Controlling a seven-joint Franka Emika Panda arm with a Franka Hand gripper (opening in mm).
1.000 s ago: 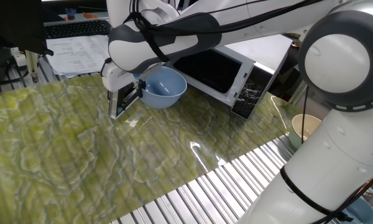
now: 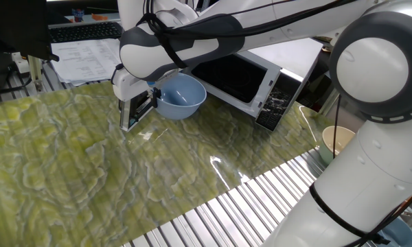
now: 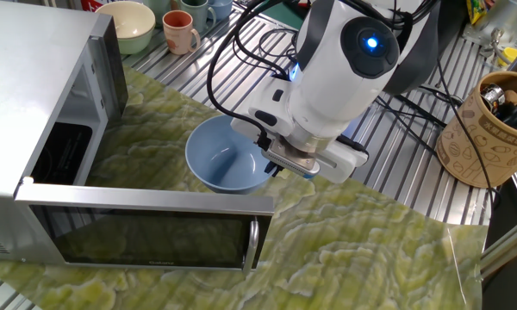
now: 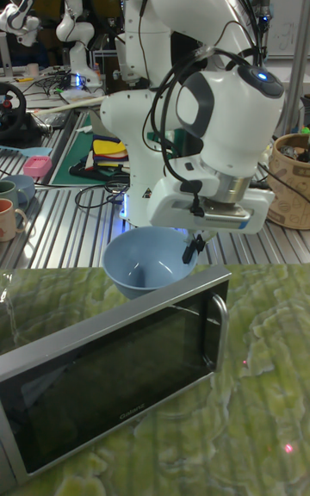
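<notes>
A light blue bowl (image 2: pixel 181 99) stands upright on or just above the green marbled mat, in front of the microwave (image 3: pixel 34 77), whose door (image 3: pixel 146 232) hangs wide open. At the bowl's rim is my gripper (image 4: pixel 194 247), its dark fingertips right beside or over the edge on the side away from the microwave. In exterior view 2 the fingers are mostly covered by the gripper's body. Whether the fingers pinch the rim or stand apart from each other cannot be made out. The bowl looks empty inside.
A cream bowl (image 3: pixel 127 26) and an orange mug (image 3: pixel 180 33) stand on the slatted table beyond the mat. A brown utensil holder (image 3: pixel 474 142) is on the other side of the arm. Much of the mat (image 2: pixel 62 171) is clear.
</notes>
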